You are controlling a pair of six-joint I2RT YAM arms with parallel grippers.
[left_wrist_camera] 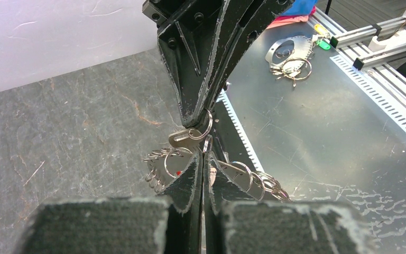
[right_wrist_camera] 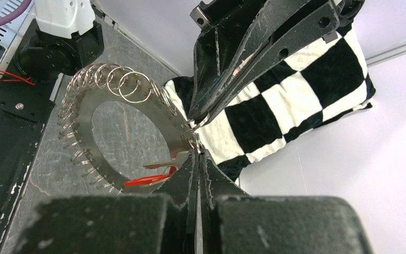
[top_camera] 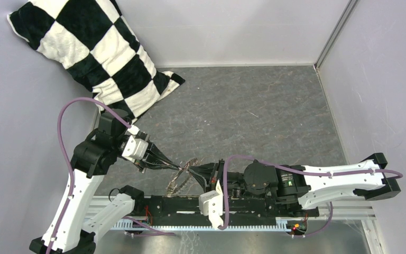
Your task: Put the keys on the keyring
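Note:
A metal disc keyring (right_wrist_camera: 86, 117), with a large central hole and many small rings along its edge, hangs between the two grippers. My left gripper is shut on a small ring at the disc's edge. Facing it almost tip to tip, my right gripper is shut, with a thin wire ring (left_wrist_camera: 210, 123) at its fingertips. A silver key (left_wrist_camera: 184, 138) hangs at that ring. Close under the right fingertips, a red-covered key (right_wrist_camera: 149, 180) appears in front of the disc. Whether the two small rings are linked cannot be told.
A second disc with rings (left_wrist_camera: 292, 55) lies on the metal table, beside a yellow and green tag. A checkered cushion (top_camera: 105, 50) leans at the back left. The grey floor (top_camera: 243, 106) behind the grippers is clear.

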